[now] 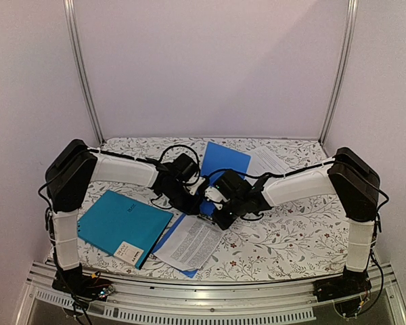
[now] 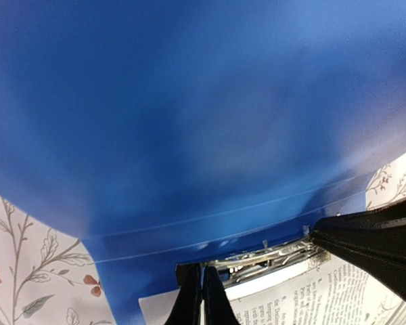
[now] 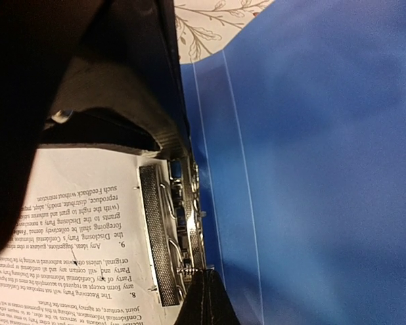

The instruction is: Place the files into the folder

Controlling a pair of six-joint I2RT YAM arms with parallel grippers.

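Observation:
The blue folder [image 1: 224, 157] lies open in the middle, printed sheets [image 1: 189, 244] on its near half under a metal clip [image 3: 155, 230] at the spine. Both grippers meet over that clip. My left gripper is shut at one end of it, and my right gripper is shut at the clip too; whether either pinches metal is hard to tell. The left wrist view is mostly filled by the raised blue cover [image 2: 189, 115].
A teal notebook [image 1: 125, 220] with a label lies at the front left. More white paper [image 1: 267, 159] lies behind the right arm. The patterned table [image 1: 291, 250] is clear at the front right.

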